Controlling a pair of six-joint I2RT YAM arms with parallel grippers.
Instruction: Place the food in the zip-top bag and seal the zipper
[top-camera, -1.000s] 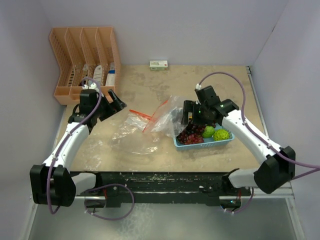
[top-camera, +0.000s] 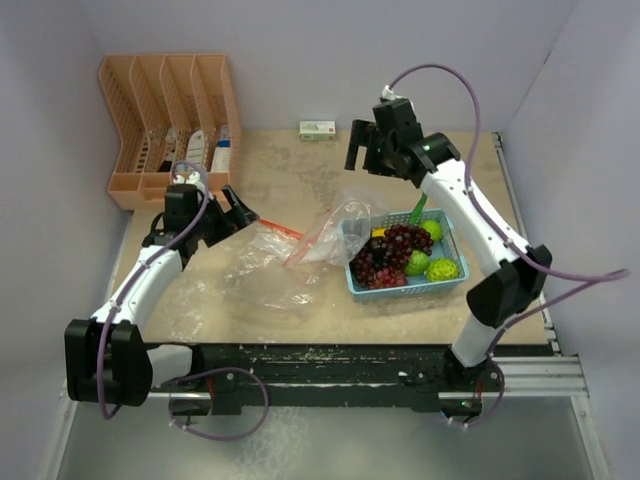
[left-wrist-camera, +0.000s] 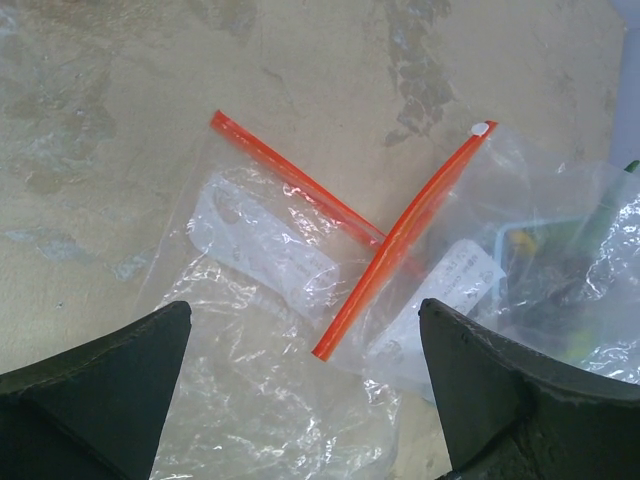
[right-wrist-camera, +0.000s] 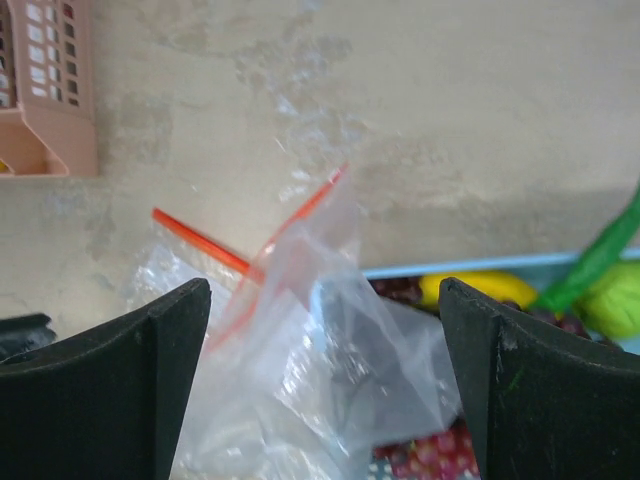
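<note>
Flat on the table lies a clear zip bag (top-camera: 265, 285) with a red zipper strip (left-wrist-camera: 265, 155). A second clear bag (top-camera: 345, 225), also red-zipped, overlaps it and drapes over the left side of a blue basket (top-camera: 405, 290). Dark grapes (top-camera: 375, 270), green round fruits (top-camera: 442, 269) and something yellow (right-wrist-camera: 485, 288) sit in that basket. My left gripper (top-camera: 240, 210) hangs open left of the bags, nothing between its fingers. Behind the basket and raised above the table is my right gripper (top-camera: 356, 147), open and empty. The draped bag hides part of the basket's contents.
A peach slotted rack (top-camera: 125, 185) holding several items stands at the back left. A small green-and-white box (top-camera: 317, 130) is against the back wall. Bare table (top-camera: 280, 170) shows between rack and box, and along the front.
My right gripper has risen from the basket's left side and swung back and left, exposing more fruit. The left arm has barely shifted. The bags look nearly the same.
</note>
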